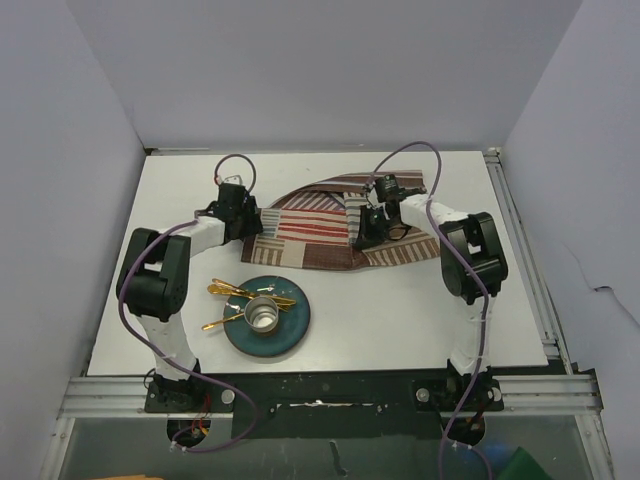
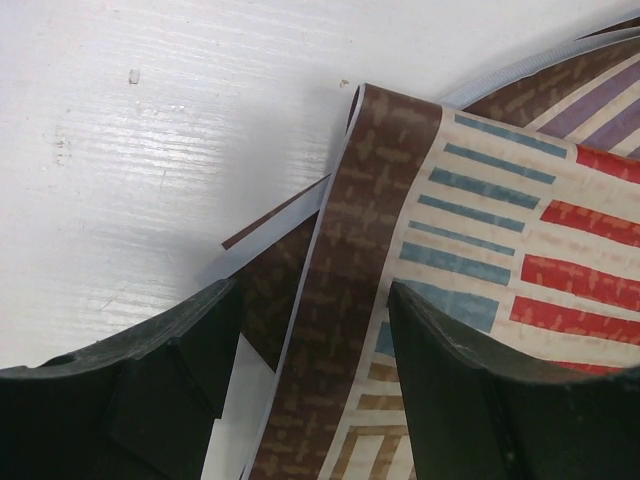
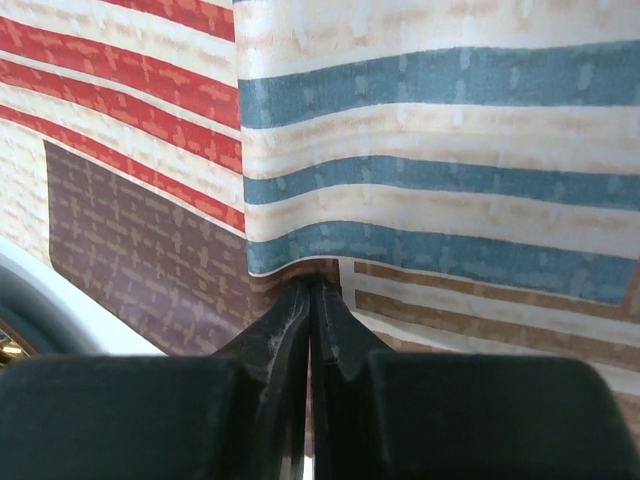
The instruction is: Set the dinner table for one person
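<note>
A patchwork placemat (image 1: 320, 256) lies creased across the middle of the white table, its far edge curled over. In the left wrist view, my left gripper is open, fingers apart above its folded brown-and-blue left edge (image 2: 360, 220). My right gripper is shut, tips against the cloth at the edge of a raised blue-striped fold (image 3: 430, 215); whether any cloth is pinched does not show. In front of the mat sits a dark teal plate (image 1: 256, 343) bearing a metal cup (image 1: 262, 315) and several gold utensils (image 1: 236, 291).
Bare white table (image 1: 420, 325) extends right of the plate and in front of the mat. More open surface lies at the back left. The plate stands close to my left forearm (image 1: 160, 275).
</note>
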